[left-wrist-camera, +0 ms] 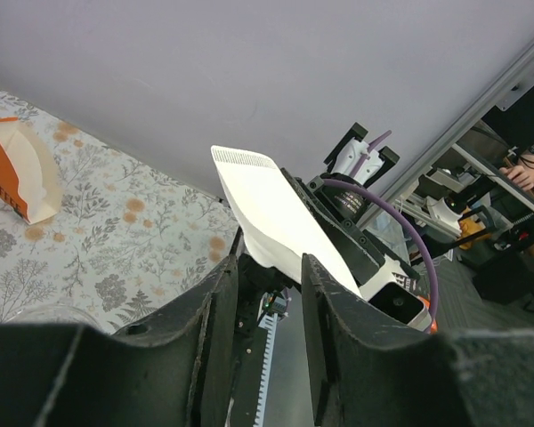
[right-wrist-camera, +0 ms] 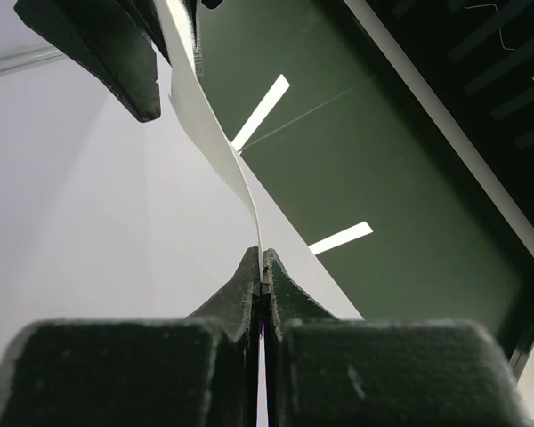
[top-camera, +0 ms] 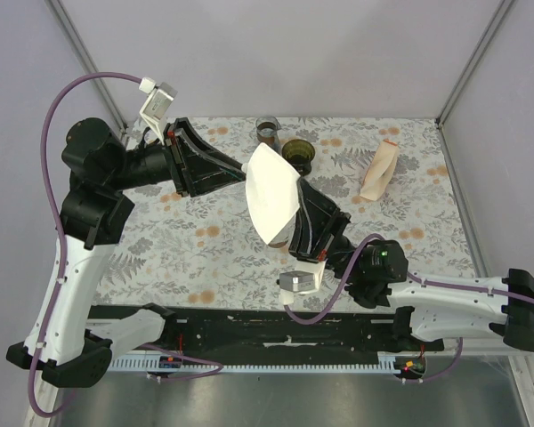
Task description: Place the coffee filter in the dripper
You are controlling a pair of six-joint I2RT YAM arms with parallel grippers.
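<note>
A white coffee filter point(top-camera: 271, 191) is held up over the table by my right gripper, which is shut on its thin edge. My left gripper is beside the filter's upper left edge, its fingers part open around that end; whether they touch it is unclear. Behind them on the table stand a dark green dripper point(top-camera: 299, 153) and a glass container point(top-camera: 267, 129).
An opened paper packet point(top-camera: 379, 171) with orange print lies at the back right of the patterned mat. Grey walls bound the table at the back and sides. The mat's left part point(top-camera: 151, 258) is clear.
</note>
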